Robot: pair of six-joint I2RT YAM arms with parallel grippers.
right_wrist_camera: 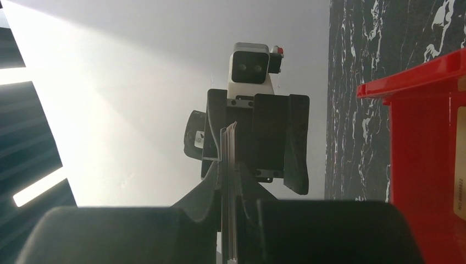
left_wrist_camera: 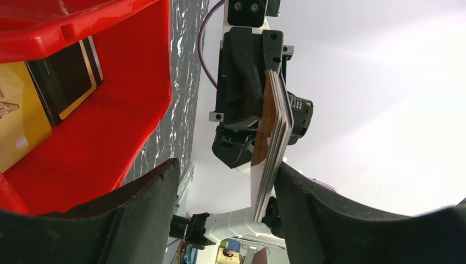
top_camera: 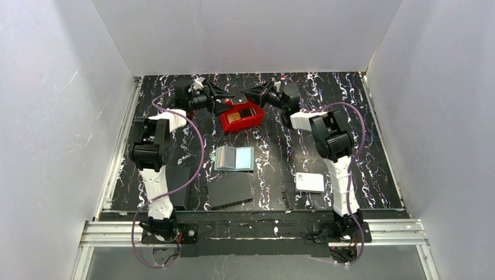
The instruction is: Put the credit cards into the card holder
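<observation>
A thin stack of cards [top_camera: 239,100] is held above the red bin, edges showing as several layers in the right wrist view. My right gripper [top_camera: 244,93] is shut on this stack. In the left wrist view the cards [left_wrist_camera: 273,148] stretch down from the right gripper to between my left gripper's fingers. The left gripper is open; the stack is close to its right finger, contact unclear, with a wide gap to the other finger. Lying open on the table in front of the bin is the card holder [top_camera: 244,158], with clear sleeves.
The red bin [top_camera: 243,122] under the grippers contains more cards, including a gold one [left_wrist_camera: 22,110] and a black one [left_wrist_camera: 68,80]. A white box [top_camera: 309,182] lies at the right front. Dark flat pads [top_camera: 229,189] lie near the front edge. Table just right of the holder is clear.
</observation>
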